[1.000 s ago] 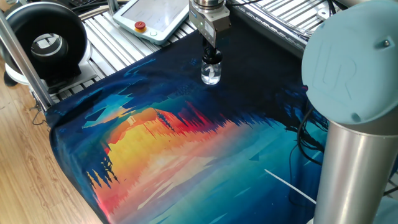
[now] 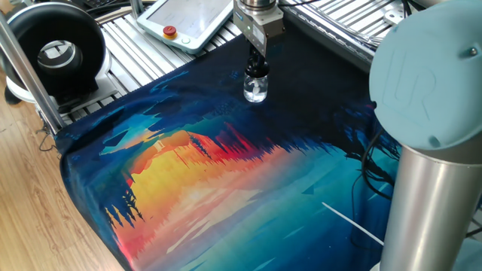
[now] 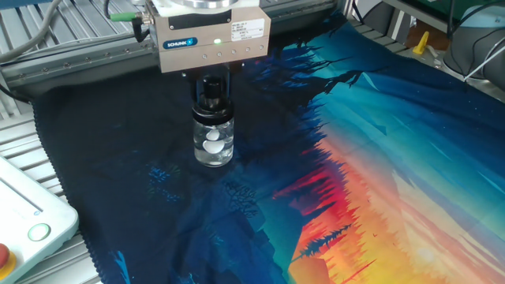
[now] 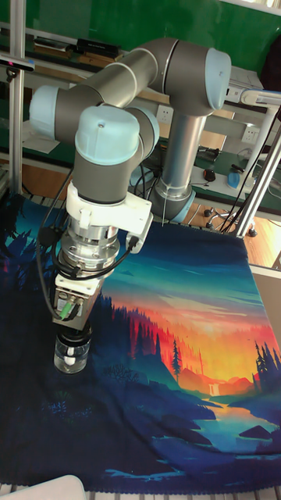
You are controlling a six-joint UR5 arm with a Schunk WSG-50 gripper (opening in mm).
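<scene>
A clear glass jar (image 3: 213, 150) with a black lid (image 3: 213, 113) stands upright on the dark part of the printed cloth (image 3: 102, 181). Pale round shapes show inside the glass. My gripper (image 3: 211, 93) is directly above the jar, pointing down, its dark fingers around the black knob on top of the lid. Black on black hides whether the fingers press on the knob or stand clear of it. In exterior view 1 the jar (image 2: 256, 89) is below the gripper body (image 2: 258, 28), and in exterior view 3 the arm reaches down over the jar (image 4: 71, 358).
Past the cloth's edge lies a tablet-like controller (image 2: 184, 22) with a red button (image 2: 170, 31). A black ring-shaped device (image 2: 56, 56) stands at the far left. A metal rail (image 3: 95, 59) runs behind the gripper. Around the jar, the cloth is bare.
My gripper body has shifted slightly right in exterior view 1, and the arm's pale-blue joint cover has moved a little as well. The jar stays in the same place.
</scene>
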